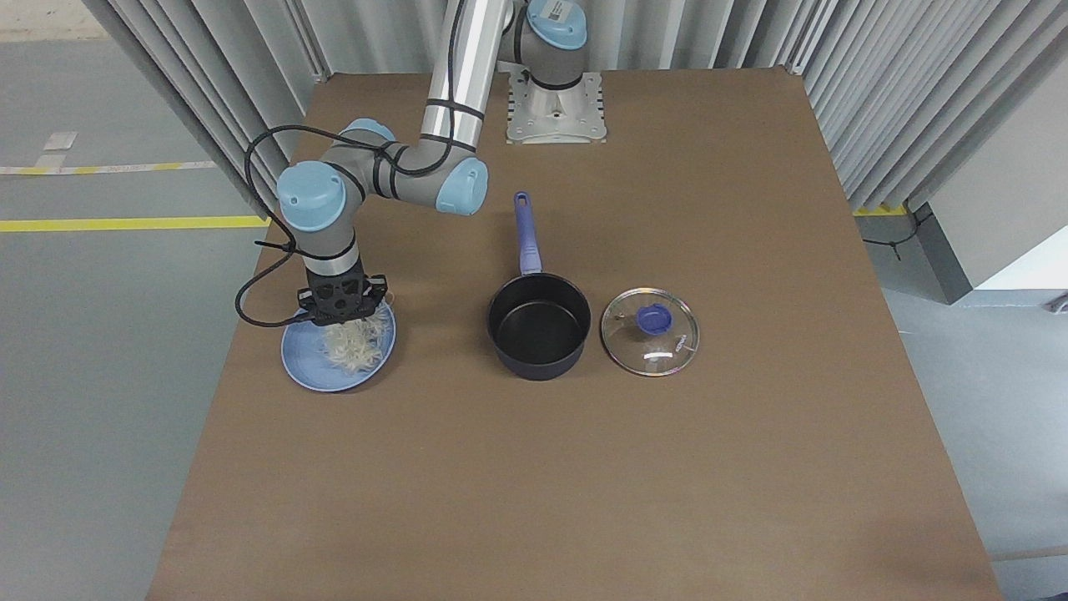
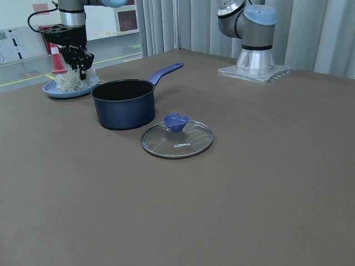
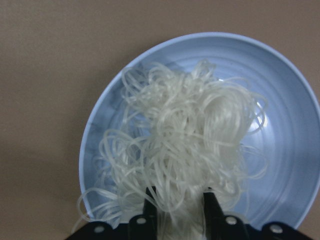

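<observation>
My gripper (image 2: 82, 69) is down in a heap of white noodles (image 3: 185, 125) on a blue plate (image 3: 290, 125) at the left of the table. In the wrist view its two black fingers sit among the strands, noodles lying between them; whether they are closed on the noodles I cannot tell. A dark saucepan (image 1: 538, 335) with a blue handle (image 1: 526, 230) stands empty to the right of the plate. A glass lid (image 1: 631, 345) with a blue knob (image 1: 653, 320) lies flat on the table, right of the pan.
The brown table (image 1: 601, 471) is clear in front and on the right. The arm's base (image 1: 556, 123) stands at the back edge, behind the pan.
</observation>
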